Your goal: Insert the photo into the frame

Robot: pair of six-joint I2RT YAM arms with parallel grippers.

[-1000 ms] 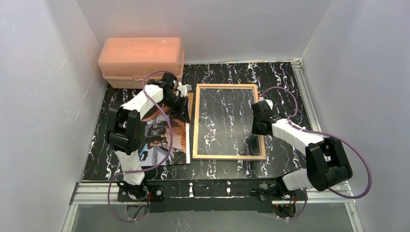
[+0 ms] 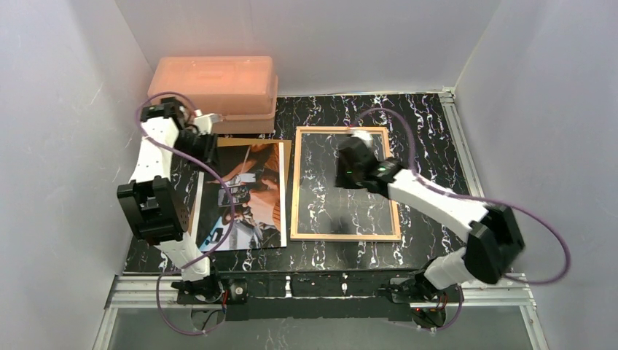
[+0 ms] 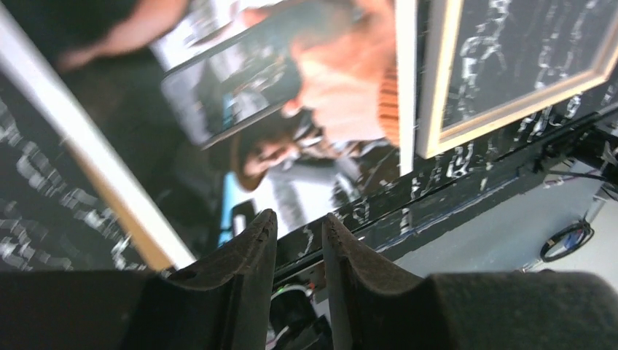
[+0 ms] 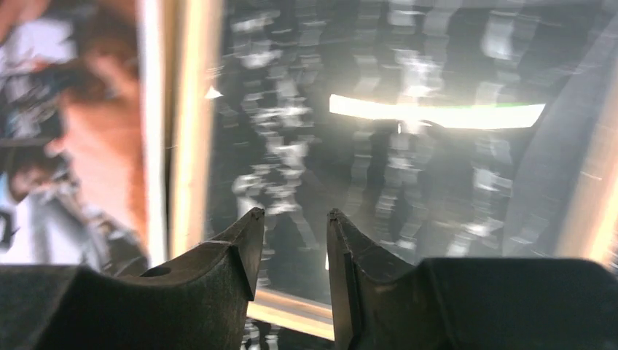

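Observation:
A photo with a white border (image 2: 283,197) lies on a tan board (image 2: 288,149) at the left of the table. To its right, a light wooden frame (image 2: 346,237) lies flat and empty, the dark marbled surface showing inside it. My left gripper is over the photo's upper left part in the top view, part open with nothing between its fingertips. Over the middle of the wooden frame hovers my right gripper, its fingers (image 4: 251,233) apart and empty. Neither touches the photo or the frame as far as I can see.
A closed orange case (image 2: 215,76) stands at the back left, close behind the photo and my left arm. Open table lies right of the frame (image 2: 430,146). A purple cable (image 2: 232,211) from my left arm hangs across the photo.
My left arm has swung left from the photo's right edge toward its far left. My right arm has moved left from the frame's right edge to over its middle. Photo and frame have stayed put.

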